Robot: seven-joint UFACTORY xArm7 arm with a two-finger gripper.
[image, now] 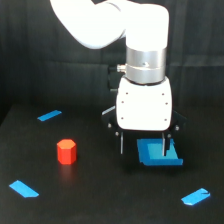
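Observation:
My gripper [144, 148] hangs open near the middle of the camera view, its two thin dark fingers wide apart and nothing visible between them. A shallow blue tray [171, 161] sits on the dark table, behind and partly hidden by the right finger. To the left of the gripper, well apart from it, a red hexagonal block [66, 151] stands on the table. Whether the fingers touch the tray or the table I cannot tell.
Flat blue strips lie on the dark table: one at the back left [50, 115], one at the front left [24, 189] and one at the front right [196, 197]. Between the red block and the gripper the surface is bare. A dark curtain [40, 60] hangs behind.

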